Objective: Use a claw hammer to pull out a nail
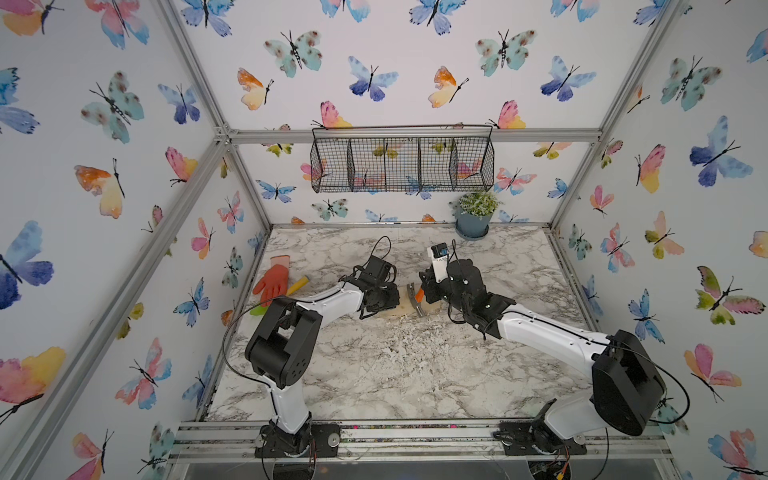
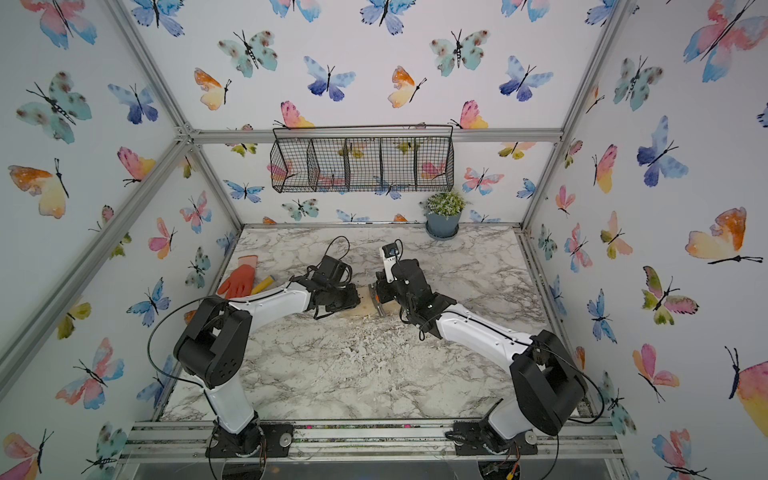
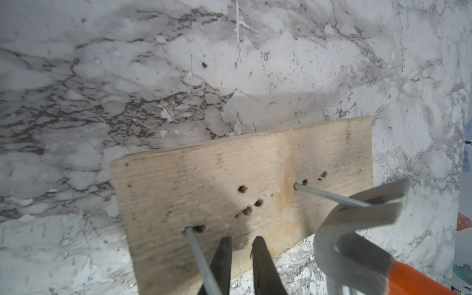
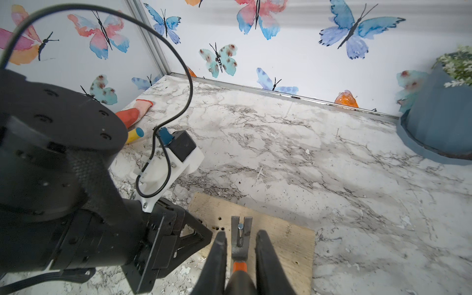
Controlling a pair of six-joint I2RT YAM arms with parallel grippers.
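Note:
A pale wooden board [image 3: 196,182] lies on the table with two nails standing in it. One nail [image 3: 195,255] rises close beside my left gripper, whose fingers are parted; I see nothing between them. The other nail [image 3: 324,193] sits between the prongs of the hammer's claw [image 3: 373,209]. In the right wrist view the head of that nail [image 4: 241,226] shows in the claw's slot. My right gripper is shut on the hammer's orange handle [image 4: 240,266], with the hammer head [image 4: 240,253] over the board.
An orange glove [image 1: 273,280] and a yellow-handled tool [image 1: 297,285] lie at the left edge. A potted plant [image 1: 473,214] stands at the back, near the wire basket [image 1: 402,164] on the wall. The table in front of the board is clear.

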